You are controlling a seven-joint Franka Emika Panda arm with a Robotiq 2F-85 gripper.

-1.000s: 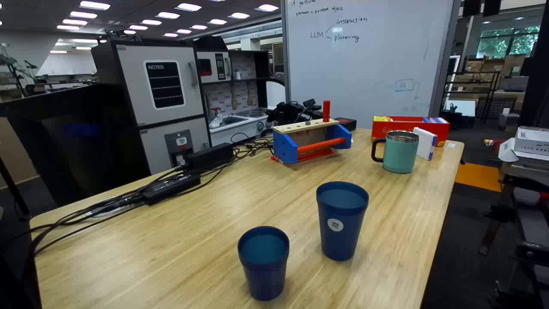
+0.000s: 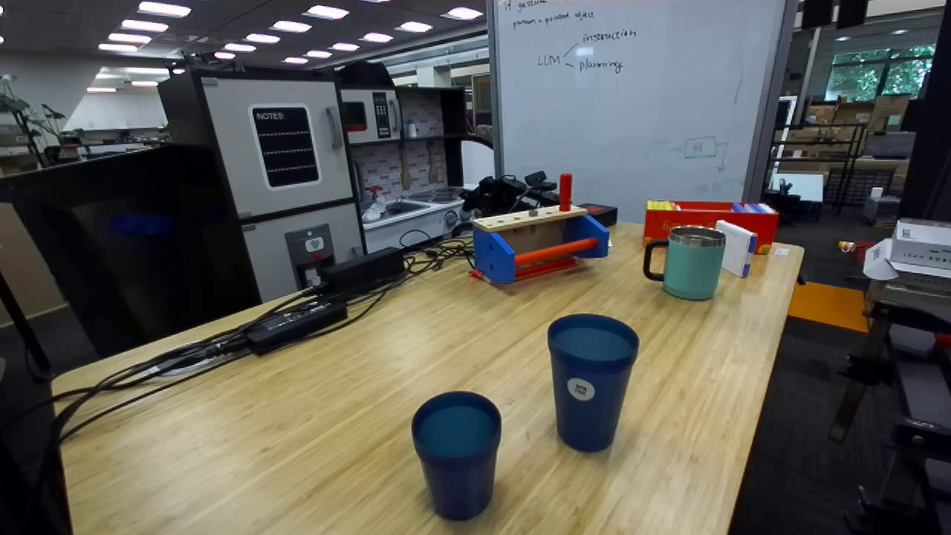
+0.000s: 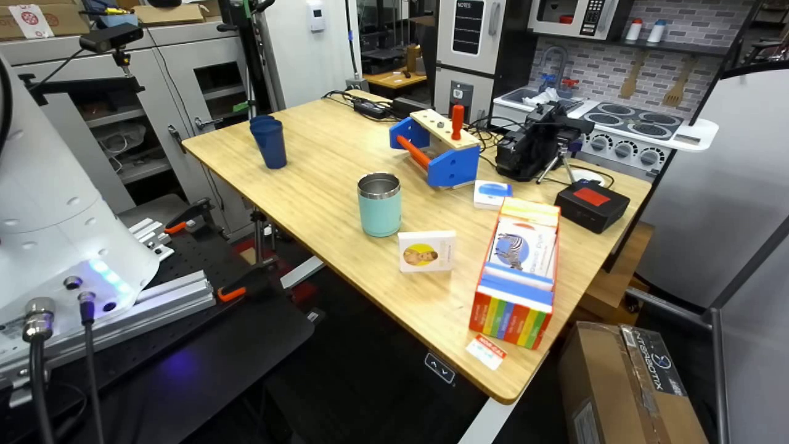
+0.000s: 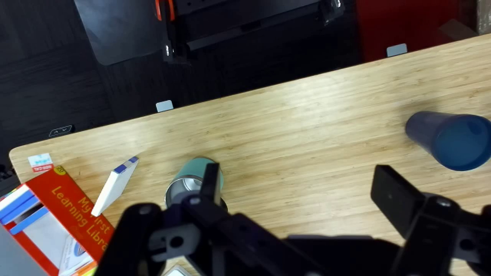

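Note:
My gripper stands open high above the table, its two dark fingers wide apart and only bare wood below the gap. A teal mug (image 4: 198, 168) with a steel rim is partly hidden behind the left finger in the wrist view; it stands upright with a black handle. Two dark blue cups stand upright near the table's other end: a taller cup (image 2: 588, 383) bearing a round white sticker, and a shorter cup (image 2: 457, 455). At the right of the wrist view one blue cup (image 4: 448, 138) shows, apart from the fingers.
A small white book (image 3: 427, 251) stands beside the mug, near a red box of books (image 3: 518, 274). The blue and red toy bench (image 3: 444, 144) sits toward the far side. Cables and black adapters (image 2: 299, 325) line the far edge. Mid-table is clear.
The objects on the table stay where they were. At the right edge of exterior view 1, the dark clamps and stand parts have not moved.

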